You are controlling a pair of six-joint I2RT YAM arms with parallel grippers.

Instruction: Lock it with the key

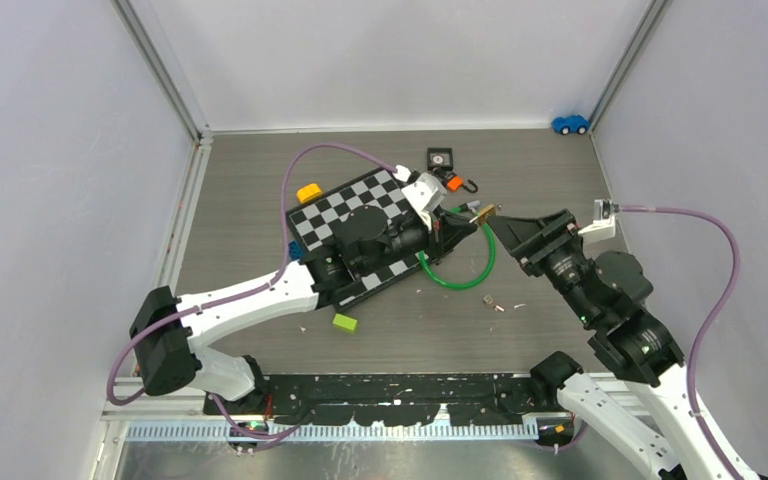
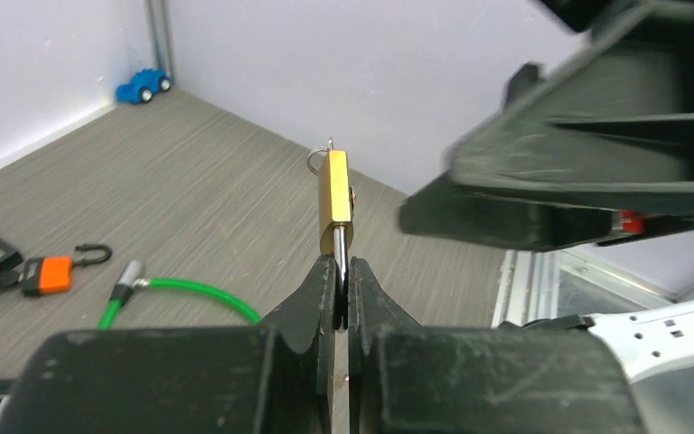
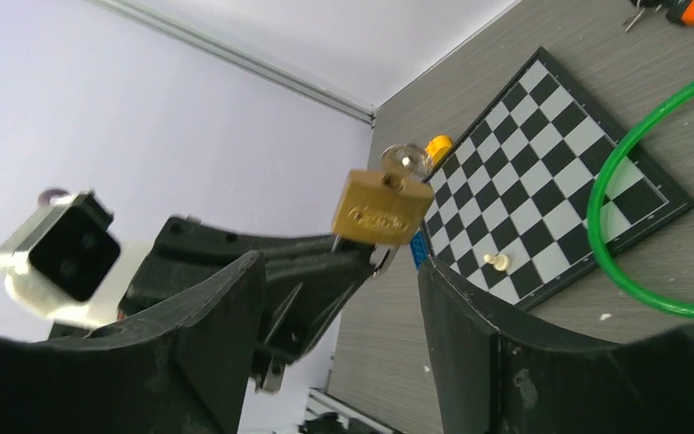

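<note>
A brass padlock [image 2: 334, 190] is held up by its metal shackle in my left gripper, which is shut on it; a ring shows at its top. In the top view the padlock [image 1: 485, 213] sits between both grippers. In the right wrist view the padlock [image 3: 379, 206] faces me, a round ring above it. My right gripper is part open, nothing between its fingers, just beside the padlock. In the left wrist view it looms at the right. A key is in the padlock.
Below lie a chessboard [image 1: 345, 205], a green cable lock [image 1: 460, 285], an orange padlock [image 1: 455, 183], a black square item [image 1: 440, 157], yellow and green blocks and small metal bits. A blue toy car [image 1: 570, 124] is at the back right; walls surround the table.
</note>
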